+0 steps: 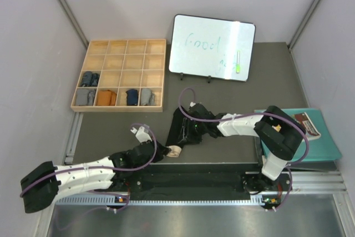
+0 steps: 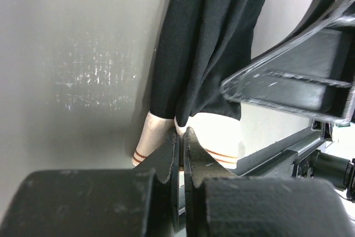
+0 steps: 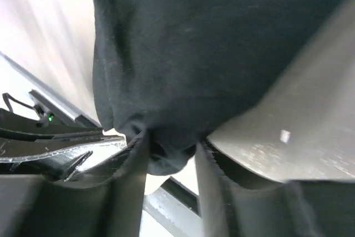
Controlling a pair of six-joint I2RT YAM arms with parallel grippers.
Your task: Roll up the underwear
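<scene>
The underwear [image 1: 175,126] is a long, narrow black strip with a pale waistband [image 2: 216,134], lying on the grey table near its front edge. Pinched between the tips of my left gripper is a small ridge of cloth where the black meets the band. From the right, my right gripper [image 1: 186,137] reaches over the strip. In the right wrist view, bunched black cloth [image 3: 172,148] lies between and beyond the blurred fingers of the right gripper, which stand apart; whether they grip it cannot be made out.
A wooden divided box [image 1: 119,76] at the back left holds several folded garments in its front rows. A whiteboard [image 1: 211,48] stands at the back. Turquoise boxes [image 1: 327,140] lie at the right. Table between box and whiteboard is bare.
</scene>
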